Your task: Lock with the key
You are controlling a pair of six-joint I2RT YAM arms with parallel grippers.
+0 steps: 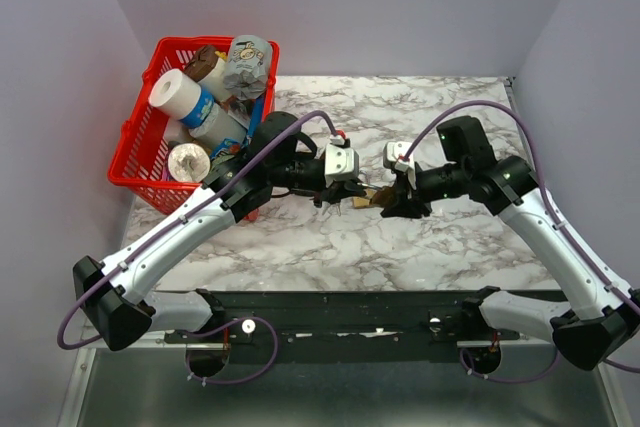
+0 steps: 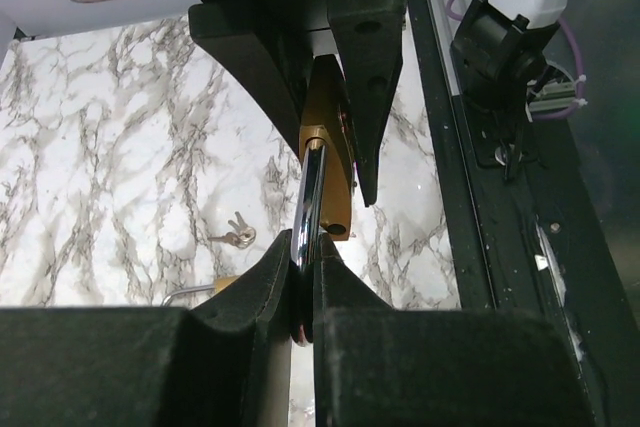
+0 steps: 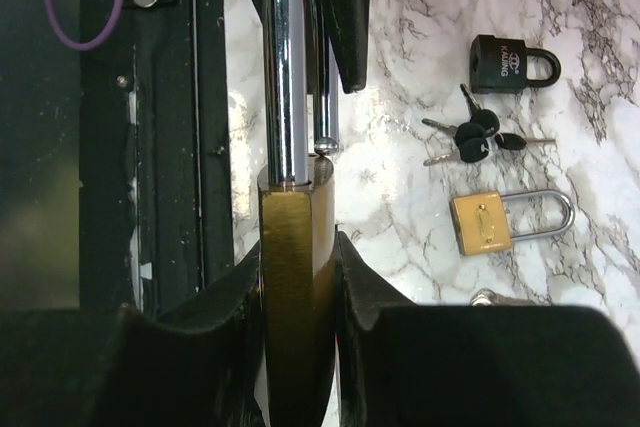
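Between my two arms hangs a padlock with a brass body [image 3: 288, 297] and a shiny shackle [image 2: 307, 217]. My left gripper [image 1: 364, 189] is shut on the shackle. On the brass body my right gripper [image 1: 388, 201] is shut, its dark fingers [image 2: 372, 77] on either side of it. One shackle leg enters the body; the other ends just above it, and an empty hole shows in the body in the left wrist view. Loose keys [image 3: 472, 135] lie on the marble table, and a silver key set [image 2: 238, 233] lies there too.
A second brass padlock [image 3: 482, 224] and a black padlock [image 3: 500, 63] rest on the table below. At the back left stands a red basket [image 1: 130, 152] full of household goods. The right half of the marble [image 1: 470, 252] is mostly clear.
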